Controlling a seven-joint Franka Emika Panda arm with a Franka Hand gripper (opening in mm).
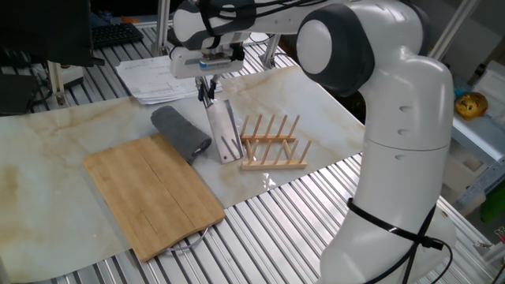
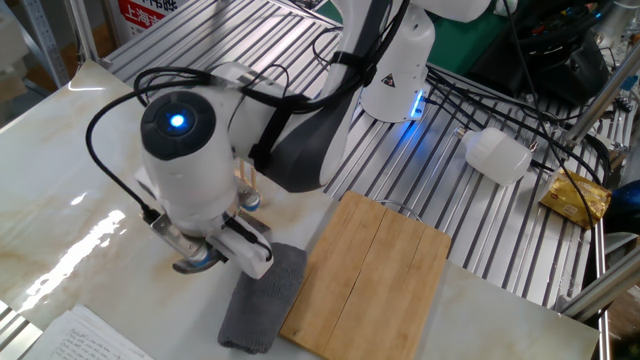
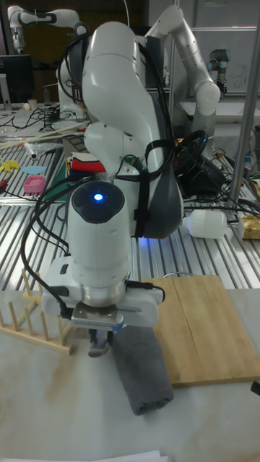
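A cleaver with a broad metal blade (image 1: 225, 132) hangs tilted in exterior view 1, its handle up between the fingers of my gripper (image 1: 207, 93), which looks shut on it. The blade's lower end is beside the left side of a wooden peg rack (image 1: 274, 165); whether it touches the rack or the table cannot be told. In exterior view 3 the gripper (image 3: 98, 340) points down between the rack (image 3: 37, 330) and a rolled grey towel (image 3: 143, 369); the blade is not clearly visible there. The arm hides the fingers in exterior view 2.
A wooden cutting board (image 1: 154, 193) lies on the table beside the grey towel (image 1: 181, 132). Papers (image 1: 150, 79) lie at the far edge. A white bottle-like object (image 2: 497, 157) and a gold packet (image 2: 575, 197) sit on the slatted metal surface. The marble-patterned tabletop is clear beyond the rack.
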